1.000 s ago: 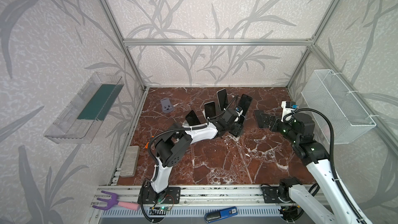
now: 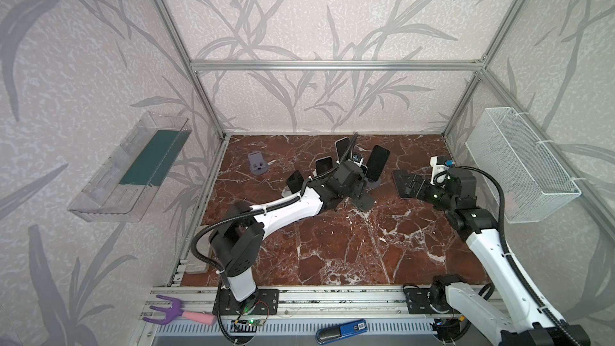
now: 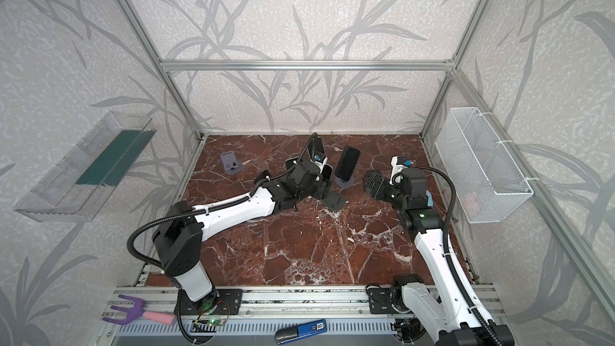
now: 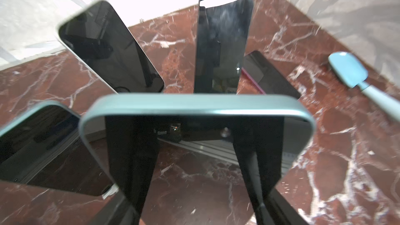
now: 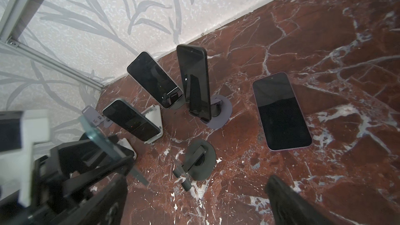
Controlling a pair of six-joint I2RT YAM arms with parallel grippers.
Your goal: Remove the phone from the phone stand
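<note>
My left gripper (image 2: pixel 356 178) is shut on a phone with a pale teal rim (image 4: pixel 195 104), held edge-on close to the wrist camera and raised beside an empty dark phone stand (image 5: pixel 199 158) with a round base. In the right wrist view that held phone (image 5: pixel 104 141) shows as a thin teal edge above the stand's left. My right gripper (image 3: pixel 378 185) hangs open over the right of the table, nothing between its fingers. Other phones on stands stand behind: a tall black phone (image 5: pixel 193 81), a silver-edged phone (image 5: pixel 153 79) and a phone on a white stand (image 5: pixel 131 118).
A pink-edged phone (image 5: pixel 281 112) lies flat at the right, near a light blue spatula (image 4: pixel 348 70). An empty lilac stand (image 2: pixel 258 161) is at back left. A wire basket (image 2: pixel 519 166) and clear tray (image 2: pixel 109 198) hang on the side walls. In front of the table lie a purple fork with a pink handle and a slim blue object.
My left arm has risen, carrying the held phone upward from over the dark stand. The right arm has moved only slightly.
</note>
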